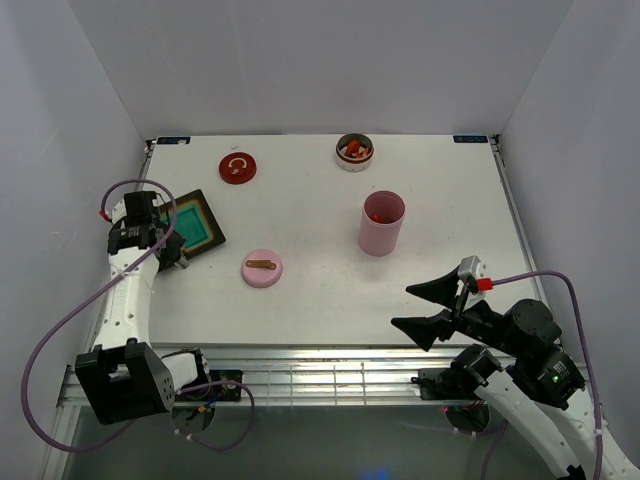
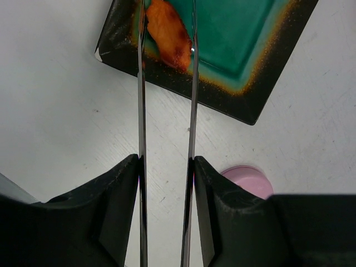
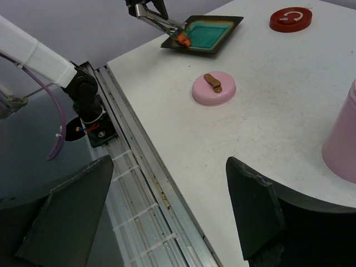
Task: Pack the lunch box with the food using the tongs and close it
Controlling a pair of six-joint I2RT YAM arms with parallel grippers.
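Observation:
An orange-brown food piece (image 2: 167, 36) lies on the dark-rimmed green tray (image 1: 195, 215) at the table's left. My left gripper is over the tray, holding long thin metal tongs, their arms either side of the piece, part open. A pink round lid with a brown tab (image 1: 258, 275) lies right of the tray. A red disc lid (image 1: 238, 170) sits behind. A pink cylinder (image 1: 378, 235) stands right of centre, and a small container of food pieces (image 1: 354, 152) at the back. My right gripper (image 1: 420, 310) stands open and empty at front right.
The table's middle and right back (image 1: 460, 200) are clear. Grey walls bound the sides and back; a metal rail (image 1: 300, 375) runs along the front edge.

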